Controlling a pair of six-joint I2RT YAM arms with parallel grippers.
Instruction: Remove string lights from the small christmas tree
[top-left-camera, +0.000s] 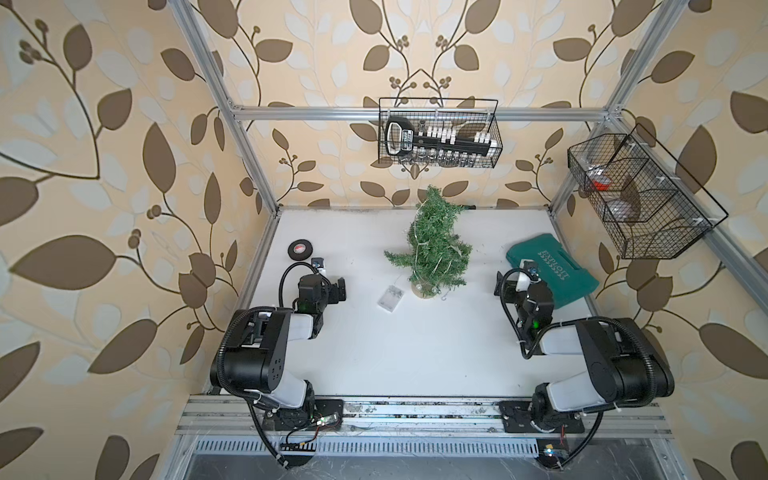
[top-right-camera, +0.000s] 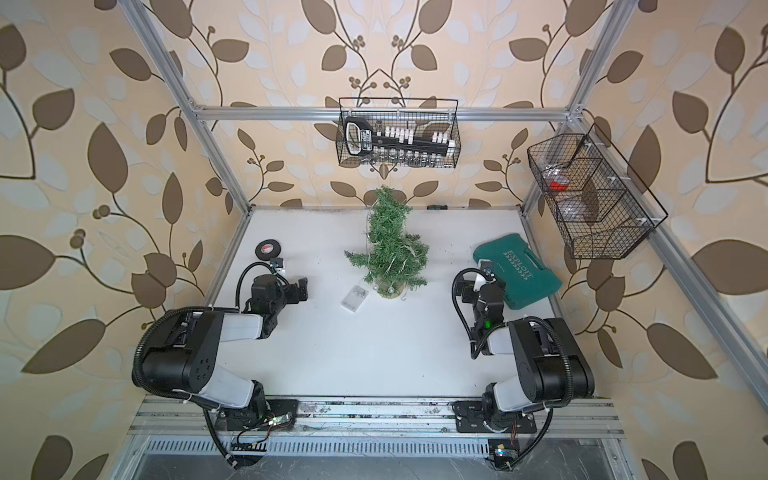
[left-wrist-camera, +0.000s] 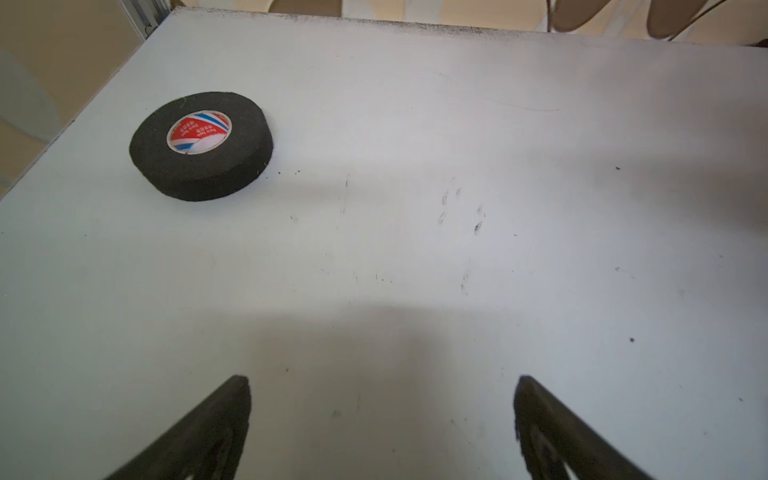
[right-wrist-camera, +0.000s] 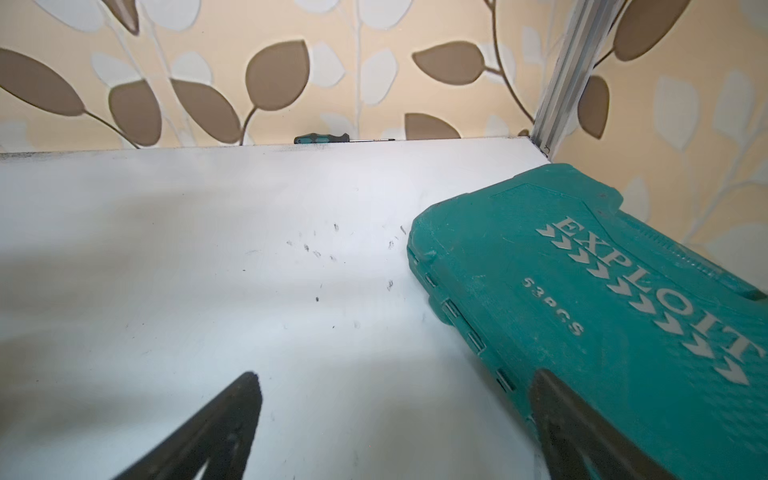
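Note:
A small green Christmas tree (top-left-camera: 438, 244) stands upright at the middle back of the table, its round base (top-right-camera: 389, 289) partly showing below the branches. Thin pale string lights, hard to make out, run among the greenery. Just left of the base lies a small clear-white flat box (top-left-camera: 390, 298); whether it joins the lights cannot be told. Well to the left of the tree, my left gripper is open, with bare table between its fingers. Open too is my right gripper, off to the tree's right beside the green case. Neither touches the tree.
A black tape roll (left-wrist-camera: 201, 145) lies at the back left. The green tool case (right-wrist-camera: 584, 296) fills the right side, close to my right gripper. A screwdriver (right-wrist-camera: 321, 138) rests along the back edge. Wire baskets (top-left-camera: 438, 136) hang above. The front of the table is clear.

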